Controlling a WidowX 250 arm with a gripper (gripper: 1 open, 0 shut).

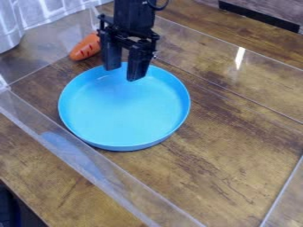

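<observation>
My black gripper (126, 57) hangs over the back part of a round blue plate (123, 112), its two fingers apart with nothing visible between them. An orange carrot (85, 48) lies on the wooden table behind the plate to the left, left of the gripper. The plate is empty.
The wooden table (231, 142) is clear to the right and front of the plate. A clear plastic edge runs along the left side, and a white object (10, 22) stands at the upper left corner.
</observation>
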